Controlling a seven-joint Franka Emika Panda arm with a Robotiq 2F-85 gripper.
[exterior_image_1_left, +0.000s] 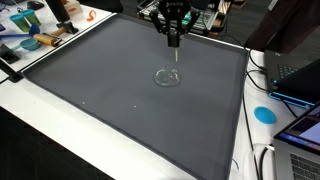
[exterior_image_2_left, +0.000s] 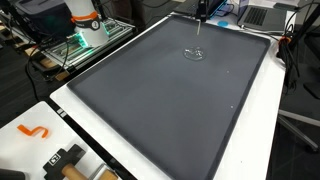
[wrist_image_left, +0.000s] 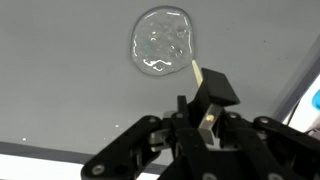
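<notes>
A thin pale stick points out from my gripper, which is shut on it; it also shows as a short light line below the gripper in the first exterior view. A clear round patch with shiny spots and a bright rim lies flat on the grey surface; I cannot tell whether it is liquid or a shallow dish. In the second exterior view the stick hangs above the clear patch, apart from it. How the fingers meet the stick is partly hidden.
The grey board is otherwise bare, with wide free room in front. A blue disc and laptops stand on the right. Tools and cups crowd the far left. A hammer and orange piece lie off the board.
</notes>
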